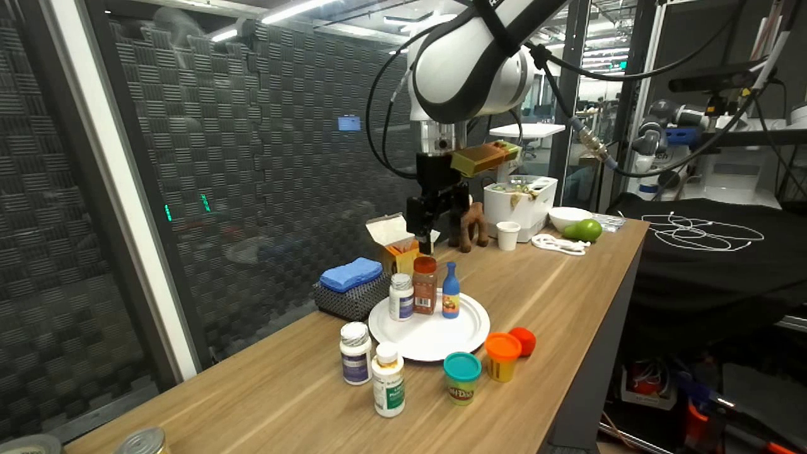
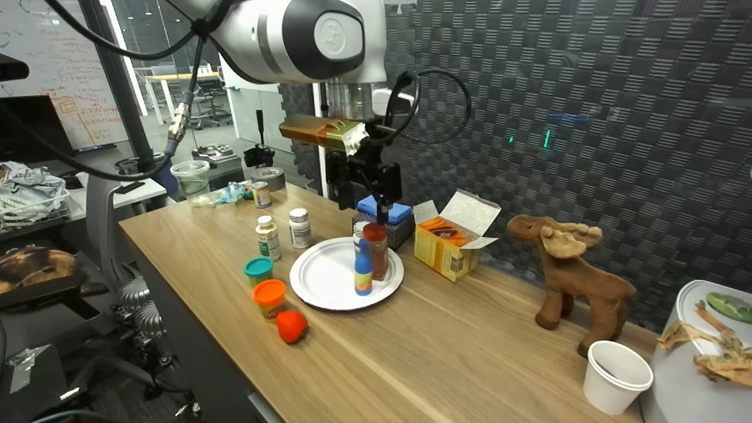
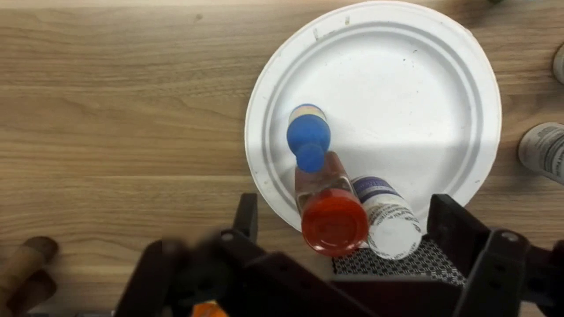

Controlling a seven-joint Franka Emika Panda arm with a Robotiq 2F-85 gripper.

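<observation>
My gripper is open above the back edge of the white plate [image 1: 423, 344], nothing held between its fingers. On the plate stand a blue bottle [image 2: 363, 271], a red-capped spice jar [image 1: 425, 291] and a white bottle with a purple label [image 1: 401, 299]. All three are upright and close together. From above, the red cap and the white cap [image 3: 394, 238] appear between the spread fingers. In the second exterior view the jar hides most of the white bottle.
Two pill bottles [image 1: 355, 354] [image 1: 388, 384], a teal-lidded tub [image 1: 461, 378], an orange-lidded tub [image 1: 501, 357] and a red ball-like object [image 2: 291, 326] surround the plate's near side. Behind it are a dark mesh box [image 1: 352, 299] with blue cloth and an open yellow carton [image 2: 444, 254]. Bare wood lies between plate and toy moose [image 2: 578, 282].
</observation>
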